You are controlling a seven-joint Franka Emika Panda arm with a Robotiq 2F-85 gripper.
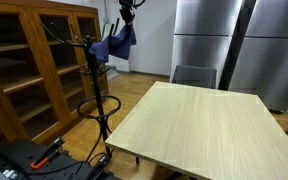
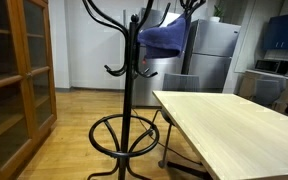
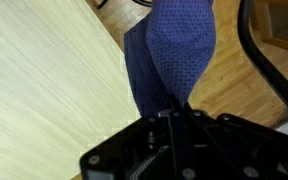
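A dark blue cloth (image 1: 115,46) hangs at the top of the black coat rack (image 1: 96,85), one side by its hooks and the other drawn up to my gripper (image 1: 129,17). Seen in exterior view 2, the cloth (image 2: 164,38) spreads to the right of the rack's pole (image 2: 127,90), near hook height. In the wrist view the cloth (image 3: 179,45) narrows down to my gripper, which is shut on it. Whether a hook carries the cloth's far side is hard to make out.
A light wooden table (image 1: 199,125) with a bare top stands to the right of the rack, and a dark chair (image 1: 194,77) is behind it. Glass-door cabinets (image 1: 29,70) line the left side. Curved rack arms (image 3: 269,65) pass close to the gripper.
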